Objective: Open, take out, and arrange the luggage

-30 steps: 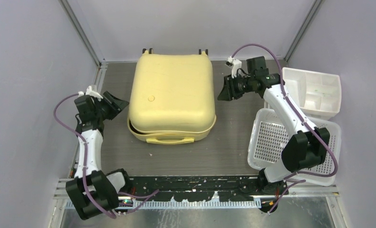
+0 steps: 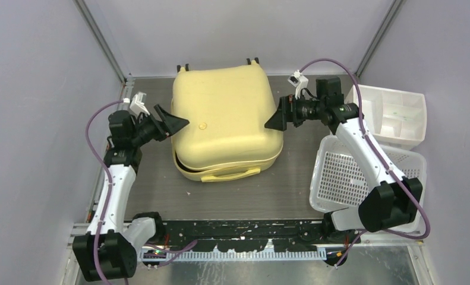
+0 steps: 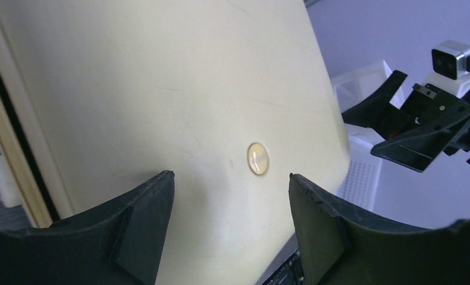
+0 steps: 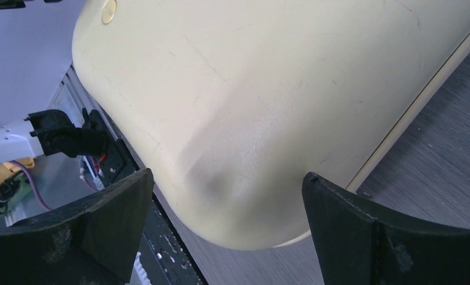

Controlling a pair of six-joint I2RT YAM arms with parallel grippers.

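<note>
A yellow suitcase [image 2: 223, 107] lies flat in the middle of the work surface, its lid slightly parted from the base along the front, where its handle [image 2: 231, 175] sits. My left gripper [image 2: 176, 122] is open at the suitcase's left side, its fingers reaching over the lid; the left wrist view shows them spread with only the lid beneath. My right gripper [image 2: 278, 119] is open at the suitcase's right side, close to the lid's edge; in the right wrist view its fingers frame the rounded lid corner. Whether either touches is unclear.
At the right stand a white divided bin [image 2: 398, 113] at the back and a white perforated basket [image 2: 333, 178] in front, partly under my right arm. Bare surface [image 2: 220, 202] lies in front of the suitcase; walls bound the back and sides.
My left gripper has moved right onto the suitcase, which has shifted right and turned slightly. My right gripper has moved slightly lower in the top view, to the suitcase's edge.
</note>
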